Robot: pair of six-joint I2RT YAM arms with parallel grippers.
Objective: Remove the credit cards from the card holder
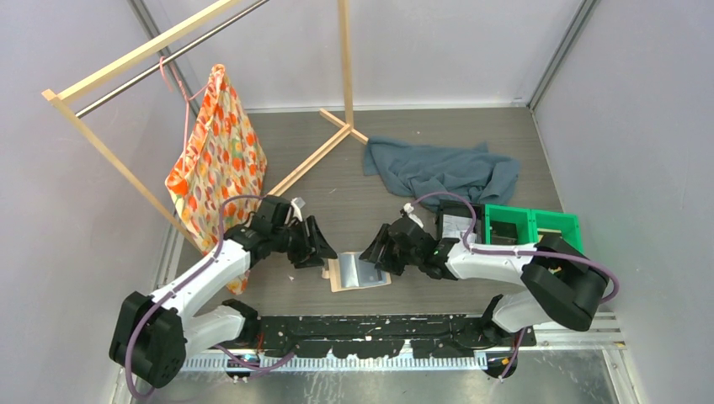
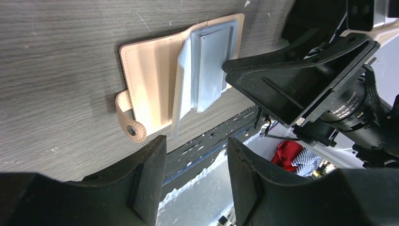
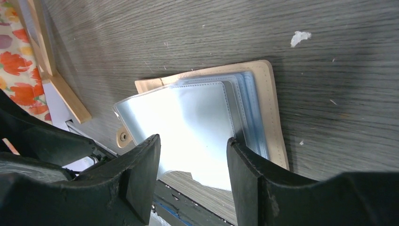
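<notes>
An opened tan card holder (image 1: 337, 273) with translucent sleeves (image 3: 179, 122) and a snap strap (image 2: 131, 125) lies flat on the floor between my grippers. In the left wrist view my left gripper is open just beside the strap side, nothing between its fingers. My right gripper is open low over the sleeves, its right finger at their edge; in the left wrist view it reaches over the holder's far side. Whether cards sit in the sleeves I cannot tell.
A floral cloth (image 1: 215, 168) hangs on a wooden rack at left. A blue-grey cloth (image 1: 442, 168) and green bins (image 1: 568, 231) lie behind and right. Bare floor surrounds the holder's back side.
</notes>
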